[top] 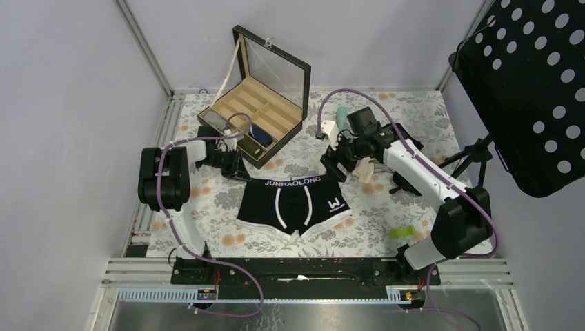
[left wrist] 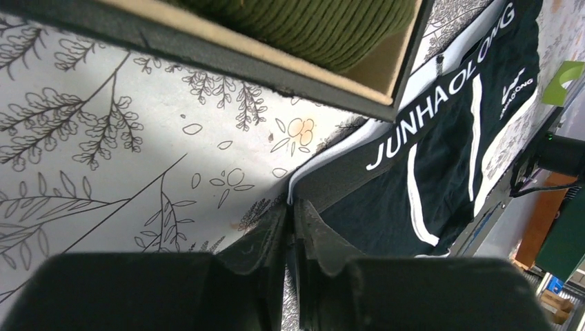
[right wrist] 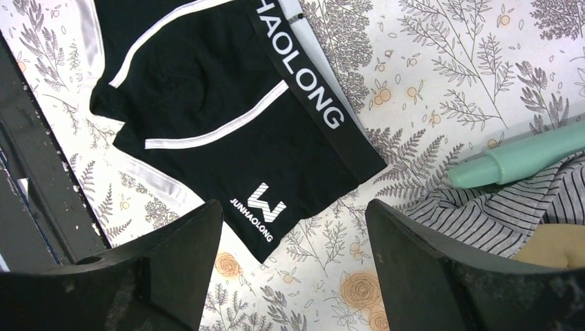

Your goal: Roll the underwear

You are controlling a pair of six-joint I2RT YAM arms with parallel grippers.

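Note:
Black boxer briefs with a JUNHAOLONG waistband lie flat on the floral table cover. In the top view my left gripper is at the waistband's left end. The left wrist view shows its fingertips close together at that corner of the waistband; whether cloth is between them is unclear. My right gripper is over the waistband's right end; in the right wrist view its fingers stand wide apart above the table, with nothing between them, the briefs below.
A compartment box with raised glass lid stands behind my left gripper, close to it. Striped cloth and a mint-green tube lie right of the briefs. A green object lies at the front right.

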